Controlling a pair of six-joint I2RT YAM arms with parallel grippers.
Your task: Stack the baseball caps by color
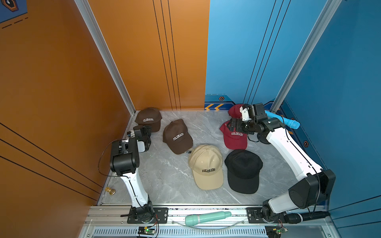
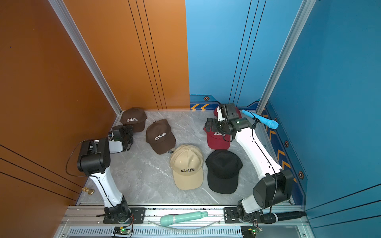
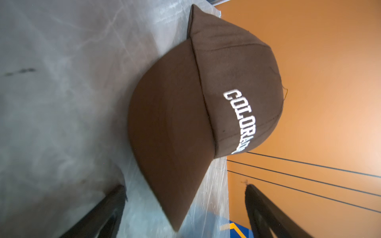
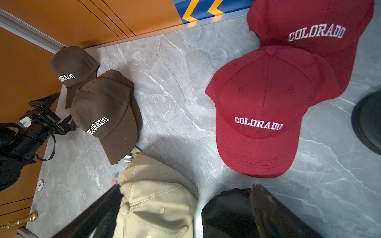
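A brown cap [image 1: 148, 117] sits at the back left, and my open left gripper is at its brim, which lies between the fingers in the left wrist view. A second brown cap [image 1: 177, 136] lies to its right. Two red caps, front [image 4: 262, 103] and back [image 4: 309, 19], overlap at the back right. My open right gripper hangs above the front red one, holding nothing. A beige cap [image 1: 205, 166] and a black cap [image 1: 243, 171] lie side by side at the front.
A blue cylinder [image 2: 260, 119] rests at the back right beside a dark round object [image 4: 367, 123]. A small brass piece [image 1: 110, 191] is at the front left. The front left of the table is mostly clear. Walls enclose the back and sides.
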